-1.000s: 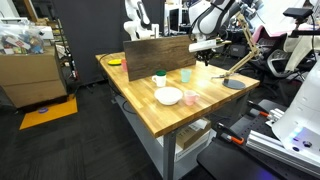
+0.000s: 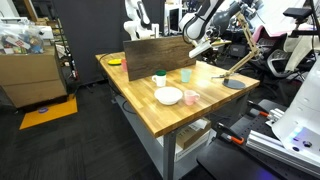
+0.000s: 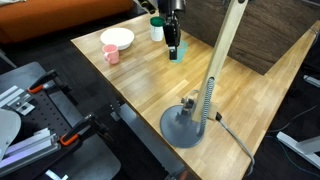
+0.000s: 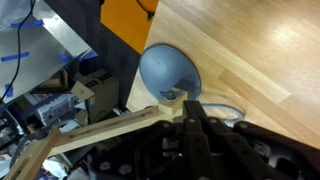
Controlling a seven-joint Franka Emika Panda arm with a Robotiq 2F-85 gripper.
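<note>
In exterior view 2 my dark gripper [image 3: 173, 53] hangs point-down at the top middle, over or in front of a teal cup [image 3: 181, 55]; the gap between the two is hard to judge. Its tips look shut, with nothing visible between them. A white cup with a green top [image 3: 157, 31], a white bowl [image 3: 117, 39] and a pink mug [image 3: 111, 55] stand to its left. To the right is a grey round base [image 3: 176, 130] with a leaning wooden pole. The wrist view has this grey base [image 4: 168, 68] near the middle; the cups are outside it.
A brown board [image 2: 150, 57] lines the back of the wooden table. The wooden pole [image 3: 219, 60] rises tall on the right, and a cable [image 3: 232, 137] lies beside its base. Bare tabletop [image 3: 150, 90] lies between the pink mug and the base.
In exterior view 1 a white shape with dark parts, behind the table's far right, has shifted its outline. The cups, bowl and pole look unmoved.
</note>
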